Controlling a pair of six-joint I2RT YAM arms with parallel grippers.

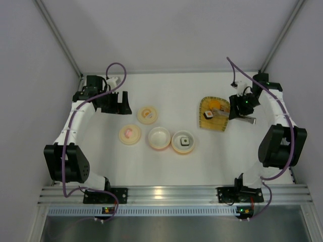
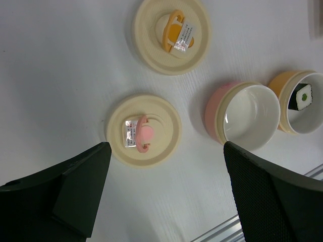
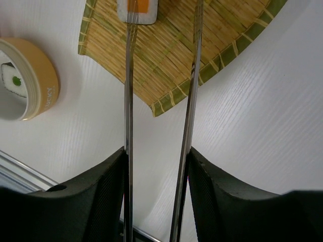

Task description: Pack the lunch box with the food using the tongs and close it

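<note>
A yellow-green woven mat [image 1: 215, 124] lies right of centre, carrying a white sushi piece with dark sides [image 1: 208, 115] and an orange item [image 1: 215, 104]. My right gripper is shut on metal tongs [image 3: 129, 91] over the mat. The tongs' blades stand apart; the left one overlaps the orange-topped sushi piece [image 3: 144, 18], whose top is cut off by the frame. A white bowl with a pink outside [image 2: 251, 117] is empty. Beside it, the yellow bowl [image 3: 44, 83] holds a sushi roll [image 2: 301, 97]. Left gripper [image 1: 123, 104] hangs open and empty.
Two cream lids, one with a yellow handle [image 2: 152, 54] and one with a pink handle [image 2: 169, 137], lie flat beneath and near the left gripper. The front middle of the table [image 1: 151, 171] is clear.
</note>
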